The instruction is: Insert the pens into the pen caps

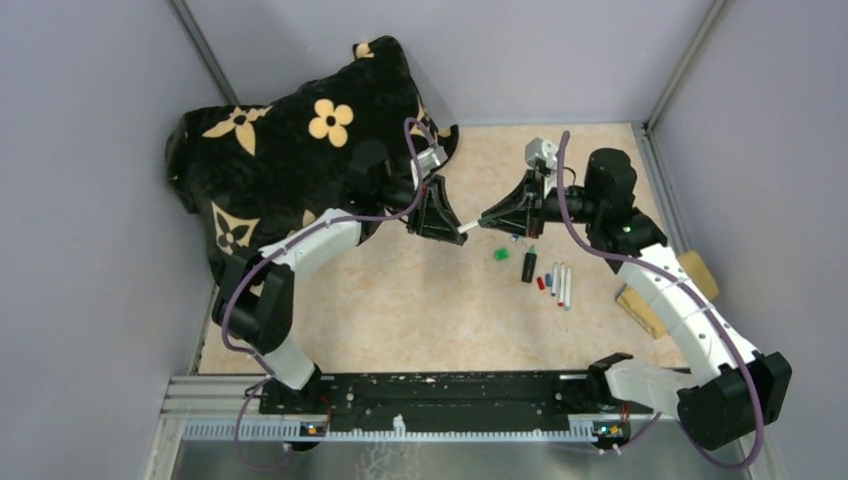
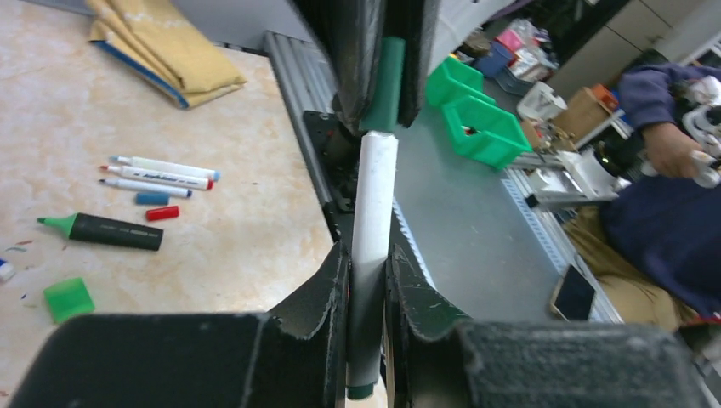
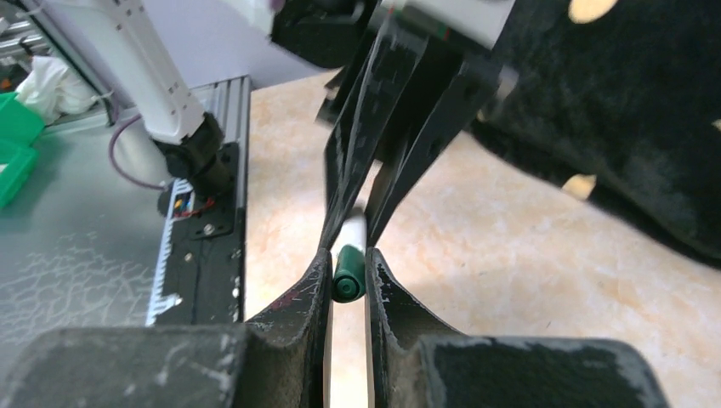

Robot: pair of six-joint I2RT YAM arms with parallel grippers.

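A white pen [image 2: 374,212] lies between the fingers of my left gripper [image 1: 462,234], pointing at my right gripper [image 1: 484,220], which is shut on a dark green cap [image 3: 349,277]. In the left wrist view the pen's end meets the green cap [image 2: 385,81]; how far it is inserted I cannot tell. On the table are several pens [image 2: 156,180], a red cap [image 2: 161,212], a blue cap [image 2: 151,198], a dark green marker [image 2: 114,231] and a green piece [image 2: 69,300].
A yellow cloth [image 1: 641,308] lies at the right edge. A black flowered cushion [image 1: 280,160] fills the back left. The front middle of the table [image 1: 440,320] is clear.
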